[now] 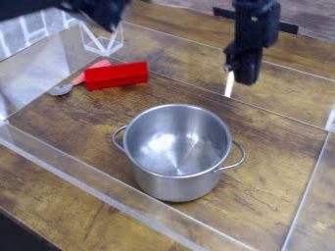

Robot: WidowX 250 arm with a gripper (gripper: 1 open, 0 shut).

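Note:
My gripper [244, 71] is at the top right, dark and blurred, above the bare wooden table and shut, with no object visible in it. A red block [116, 75] lies at the upper left beside a spoon [61, 89] with a red part behind the block. A large steel pot [177, 147] with two handles stands in the lower middle, empty.
Clear panels edge the wooden table [275, 176] on the left, front and right. A white wire object [102, 41] is at the back left, partly behind a dark arm part. The right and back middle are clear.

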